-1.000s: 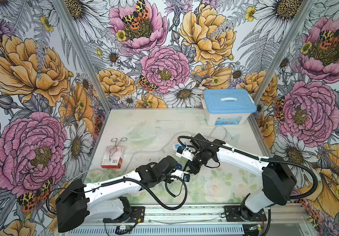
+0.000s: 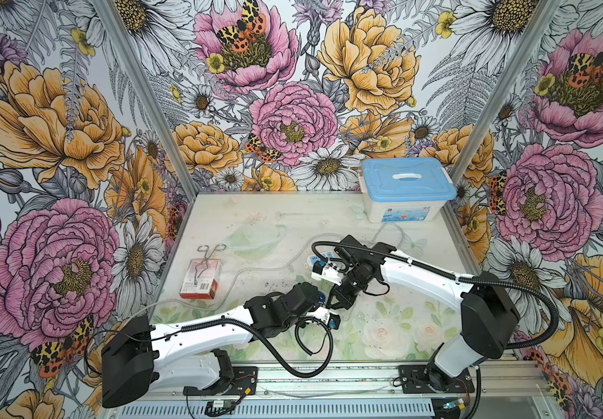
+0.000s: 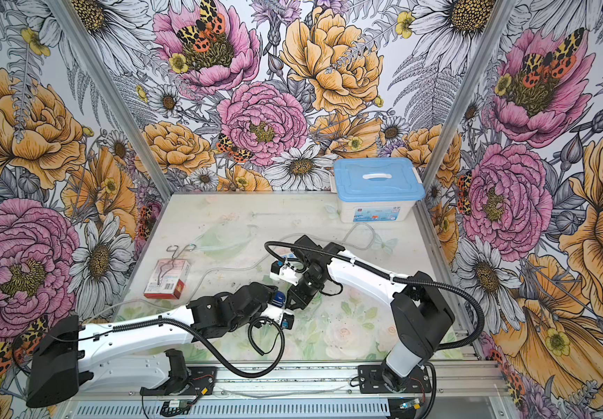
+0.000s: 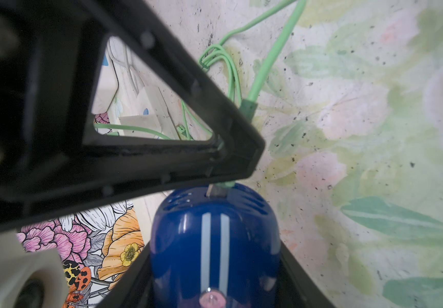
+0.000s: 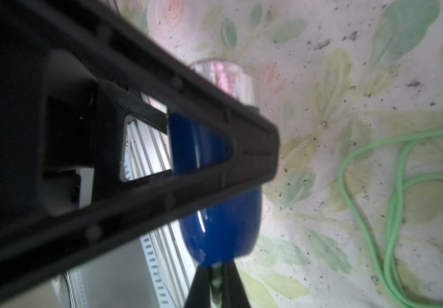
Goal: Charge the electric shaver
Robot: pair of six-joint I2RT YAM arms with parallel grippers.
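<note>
The blue shaver (image 4: 214, 256) is between the two grippers, low over the middle front of the table. My left gripper holds it, with its clear-capped end showing in the right wrist view, and my right gripper is shut on the green cable's plug. In the left wrist view a green cable's plug (image 4: 219, 191) is at the shaver's end, behind a finger of my right gripper. Loops of green cable (image 5: 401, 215) lie on the table.
A red-and-white box (image 2: 198, 286) with metal tongs on it lies at the left. A blue-lidded plastic bin (image 2: 406, 202) stands at the back right. A white object, apparently a power strip (image 2: 315, 259), is partly hidden behind the right arm. The table's back left is mostly clear.
My left gripper has shifted slightly right and down in the top left view. The right arm's upper links have moved slightly, while its gripper stays close beside the left one.
</note>
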